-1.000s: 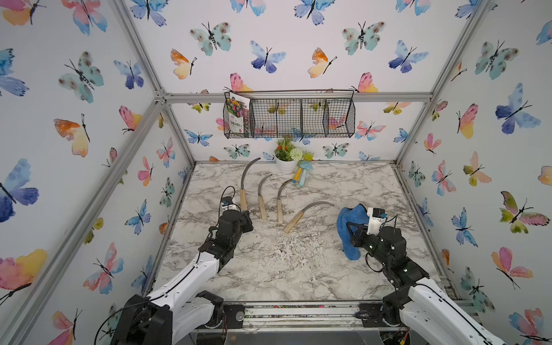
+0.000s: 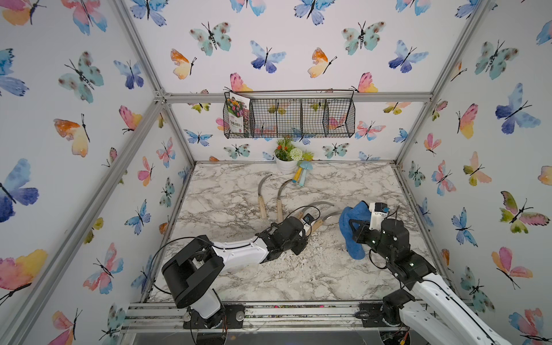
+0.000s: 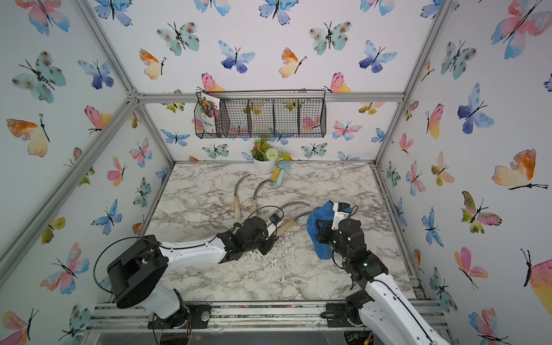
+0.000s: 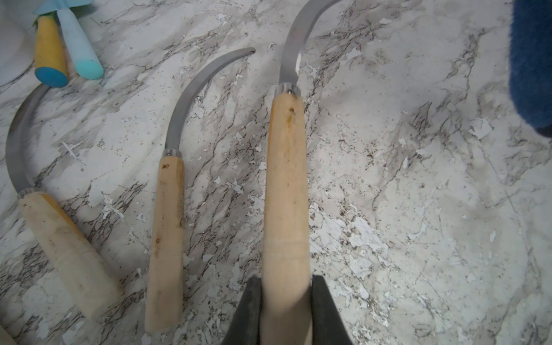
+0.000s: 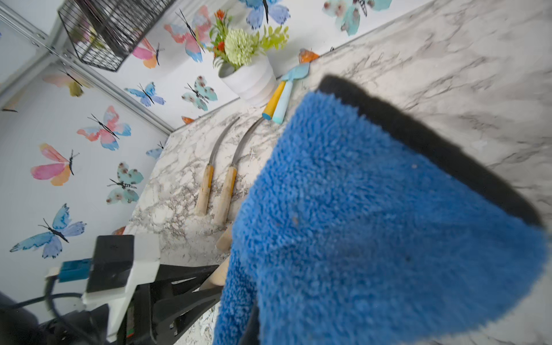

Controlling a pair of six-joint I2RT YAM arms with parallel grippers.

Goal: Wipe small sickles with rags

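Observation:
A sickle with a wooden handle and curved metal blade is in my left gripper, which is shut on the handle. The blade points right, its tip close to the blue rag. My right gripper grips that rag at the right, and the rag fills much of the right wrist view, hiding the fingertips there. Three more sickles rest on the table: one at the left, a second beside it, and a third whose blade shows just behind the held one.
At the back stand a white flower pot and small yellow and blue garden tools. A wire basket hangs on the back wall. Pale flakes litter the middle of the marbled table; its front is clear.
My left gripper has taken the leftmost sickle from the table and carried it right, toward the rag. The right gripper with the rag rose a little.

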